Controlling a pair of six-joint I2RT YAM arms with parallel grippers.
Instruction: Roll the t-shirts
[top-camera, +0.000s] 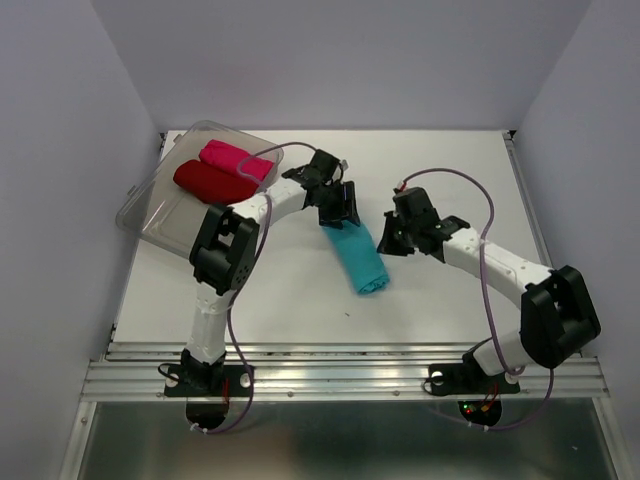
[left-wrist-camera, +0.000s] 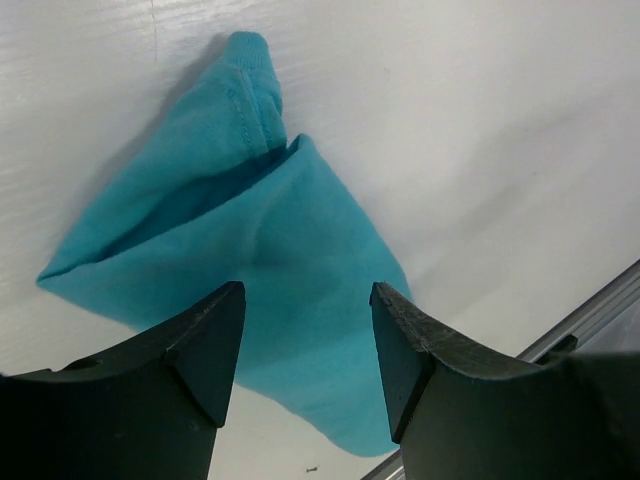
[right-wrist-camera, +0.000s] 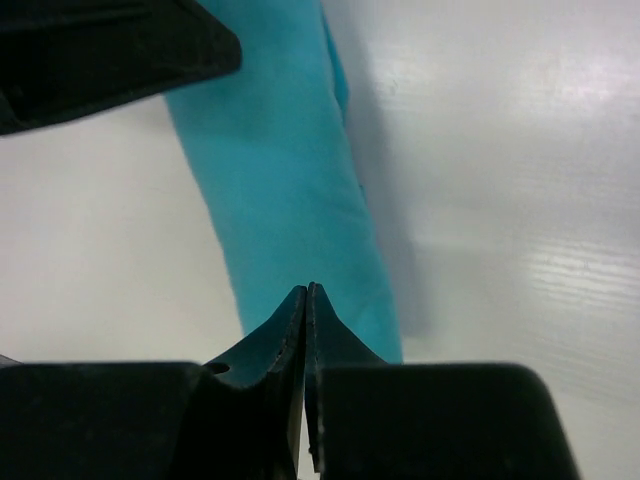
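A teal shirt, folded into a long narrow strip, lies slantwise mid-table. Its near end looks bunched in the top view. In the left wrist view, the teal shirt has a loose folded flap at one end. Over the strip's far end is my left gripper, its fingers apart and no cloth seen pinched between them. Just right of the strip hovers my right gripper, shut, its tips meeting with nothing visible between them. Two rolled shirts, one pink and one dark red, rest in the bin.
A clear plastic bin stands at the back left, with room at its front. White table is bare at the back right and along the front. A metal rail runs along the front edge.
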